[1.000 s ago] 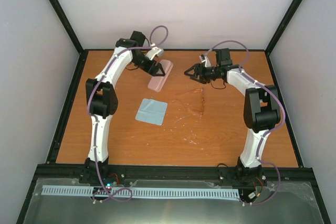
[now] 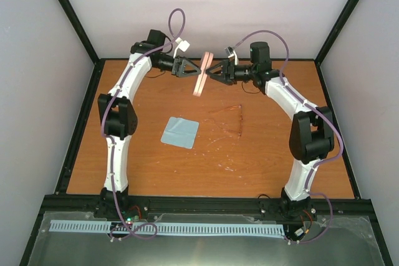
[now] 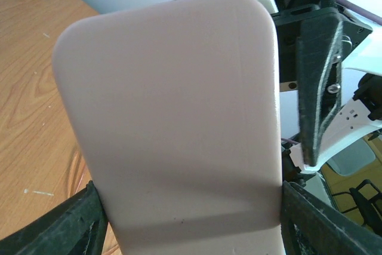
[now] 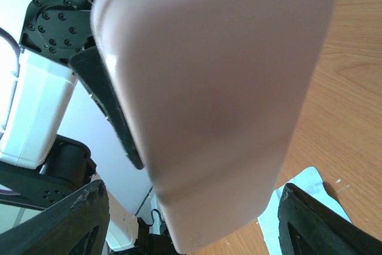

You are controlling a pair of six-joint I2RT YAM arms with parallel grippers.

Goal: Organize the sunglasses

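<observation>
A pale pink case (image 2: 203, 74) is held raised at the back centre, between the two grippers, filling much of the left wrist view (image 3: 173, 117) and right wrist view (image 4: 209, 100). My left gripper (image 2: 197, 69) is shut on the case from the left. My right gripper (image 2: 214, 70) stands open at the case's right side, its fingers close around or beside it; contact cannot be told. A blue-grey cloth (image 2: 180, 133) lies flat on the table left of centre. An orange transparent sunglasses-like item (image 2: 239, 120) lies right of the cloth, hard to make out.
The wooden table (image 2: 143, 172) is clear along the front and sides. Walls and a black frame border it at the back and on both sides.
The left gripper has lifted the case and turned it more upright. The right gripper has moved up and leftward to the case.
</observation>
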